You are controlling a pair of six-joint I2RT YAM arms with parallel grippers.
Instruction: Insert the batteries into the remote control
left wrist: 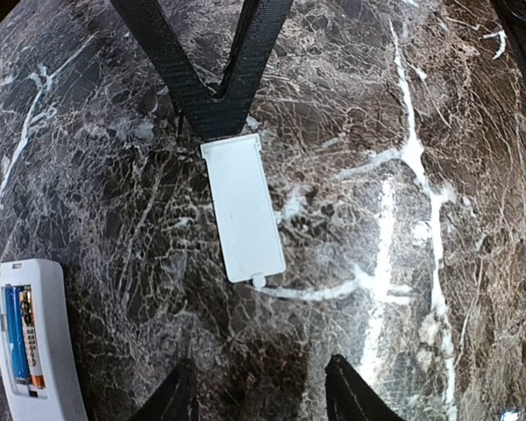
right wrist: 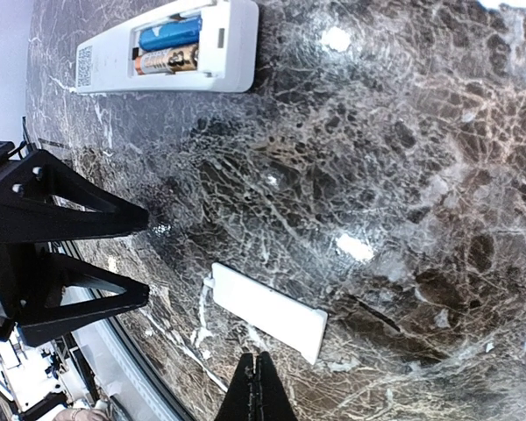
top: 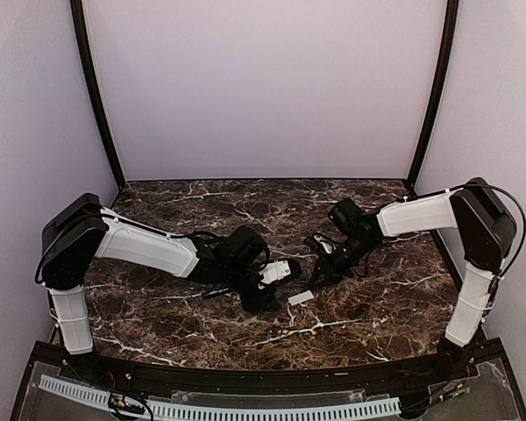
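The white remote lies on the marble table, its compartment open with a blue battery and a copper-and-black battery inside; it also shows at lower left in the left wrist view [left wrist: 53, 368]. The white battery cover [right wrist: 267, 307] lies loose nearby [left wrist: 243, 210]. My left gripper is open and empty, below the cover in its own view; it shows at left in the right wrist view. My right gripper is shut, nothing visible between its fingers, just beside the cover's end.
Both arms reach toward the table's middle, close together. The marble table [top: 193, 333] is clear toward the front and back. Walls stand at the back and sides, and a rail runs along the front edge.
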